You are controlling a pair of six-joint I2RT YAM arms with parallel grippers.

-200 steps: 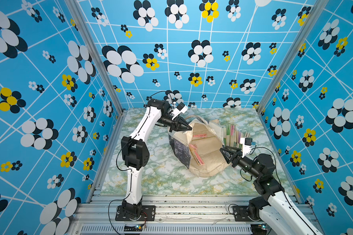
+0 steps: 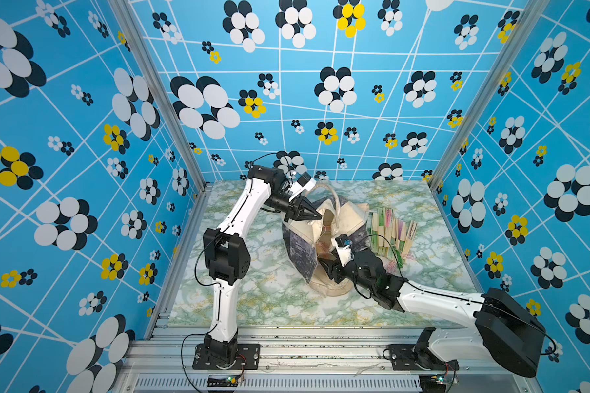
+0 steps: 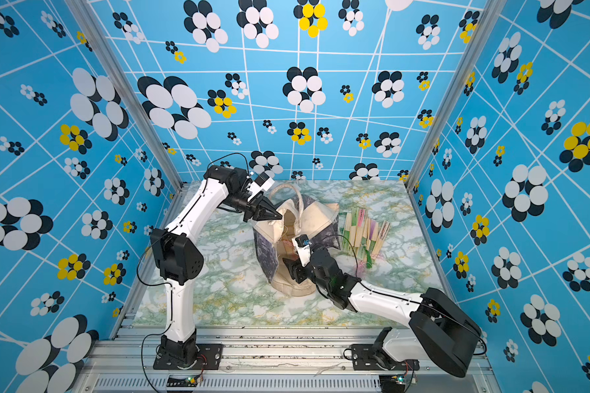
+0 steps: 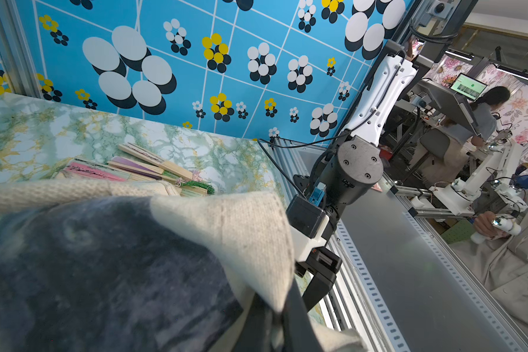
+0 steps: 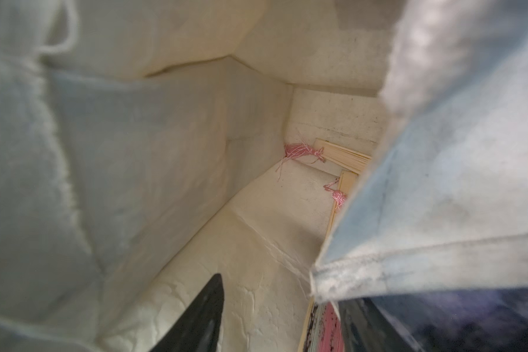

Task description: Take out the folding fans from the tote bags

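The dark grey and cream tote bag lies with its mouth spread toward the table's front. My left gripper is shut on the cream cloth of its rim; the left wrist view shows that cloth running down into the fingers. My right gripper is inside the bag's mouth, its fingers apart. A pink-patterned folding fan lies near its right finger, partly covered by a bag flap. Deeper inside, fan ribs with pink tassels show. No fan is visibly gripped.
Several folding fans lie in a row on the marbled table, right of the bag. A cord handle arches behind the bag. Bare table lies to the left and at the front.
My right gripper has moved left from the bag's right side into its mouth. The bag's right side has folded inward, covering more of the fans. The left arm has stayed still.
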